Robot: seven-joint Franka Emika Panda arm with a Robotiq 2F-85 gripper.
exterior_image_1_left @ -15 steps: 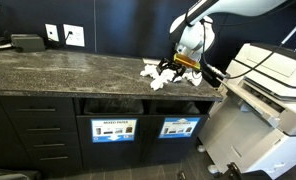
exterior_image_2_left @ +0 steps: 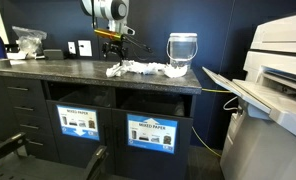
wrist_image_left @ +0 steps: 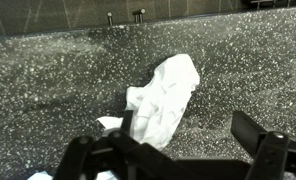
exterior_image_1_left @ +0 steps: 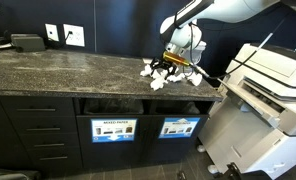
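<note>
Crumpled white paper or cloth (wrist_image_left: 166, 100) lies on the speckled dark counter (wrist_image_left: 48, 95), large in the middle of the wrist view. It sits under my gripper, whose fingers are spread wide with nothing between them. From the side, my gripper (exterior_image_2_left: 114, 57) hangs above the counter, over the left end of a row of white crumpled pieces (exterior_image_2_left: 140, 67). In exterior view 1 the white pieces (exterior_image_1_left: 156, 82) sit near the counter's right end, just under the arm. Whether they are paper or cloth, I cannot tell.
Behind the white pieces stands a clear bucket (exterior_image_2_left: 182, 48). Below the counter are two open bins, labelled by mixed paper signs (exterior_image_2_left: 152, 133). A large white machine (exterior_image_1_left: 278, 95) stands to the right. The counter's left side is mostly bare.
The arm has shifted slightly to the left over the counter in exterior view 1. The white pieces look unmoved.
</note>
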